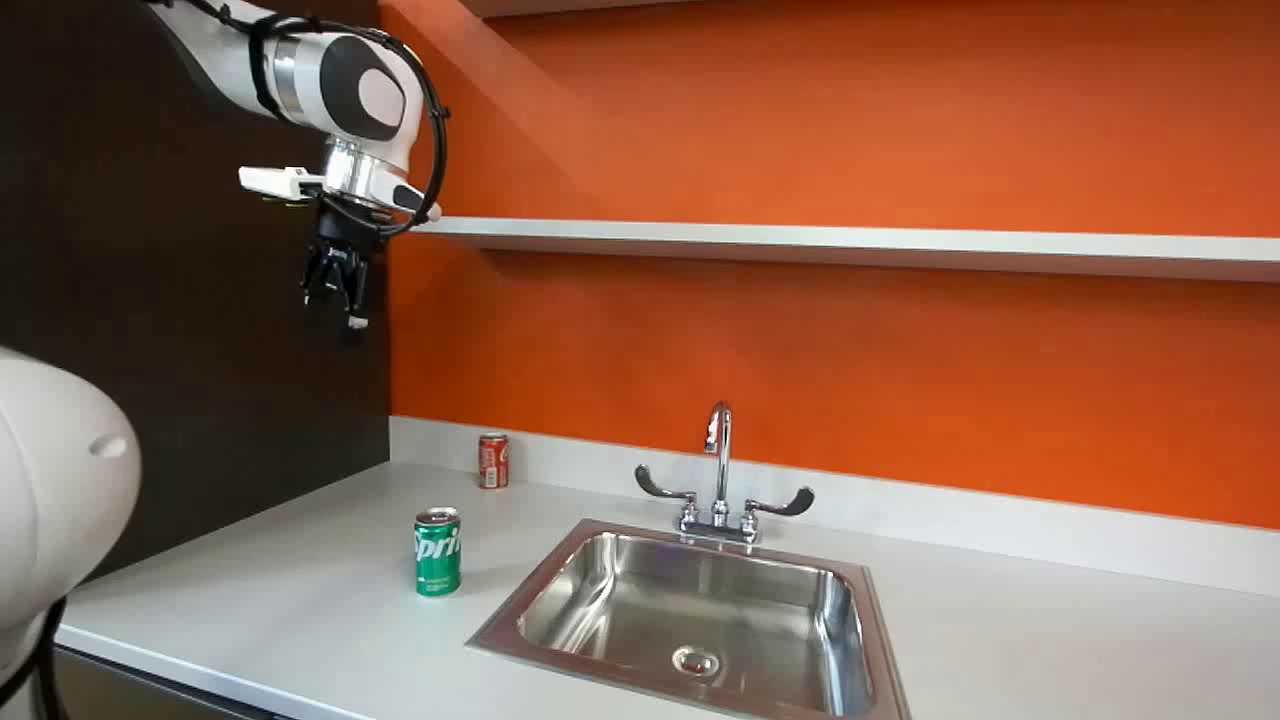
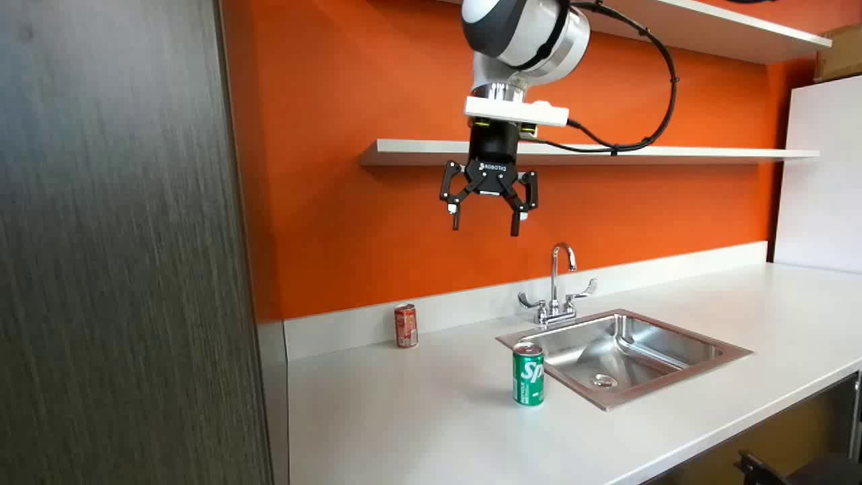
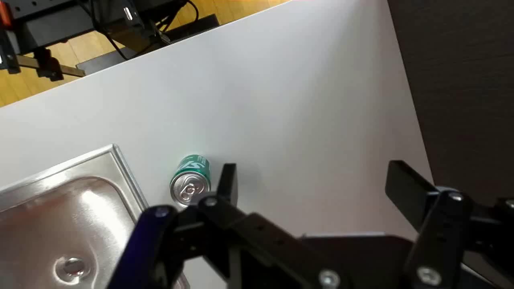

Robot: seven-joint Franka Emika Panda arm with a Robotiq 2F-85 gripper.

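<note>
High above the counter hangs my black gripper (image 2: 485, 229), its fingers spread wide and nothing between them; the wrist view shows the same wide gap between the two fingertips. A green Sprite can (image 1: 438, 554) stands upright on the counter, left of the sink in exterior view 1. Seen from above, that green can (image 3: 190, 178) lies just beyond the left finger in the wrist view, well below it. Further back, near the backsplash, a red can (image 2: 406, 326) stands upright; it does not show in the wrist view.
A steel sink (image 1: 885, 648) is set into the white counter (image 2: 388, 420), with a faucet (image 1: 720, 480) and two handles behind it. A white shelf (image 1: 840, 238) runs along the orange wall. The dark panel (image 1: 240, 360) bounds the counter's left end. Bare counter surrounds the cans.
</note>
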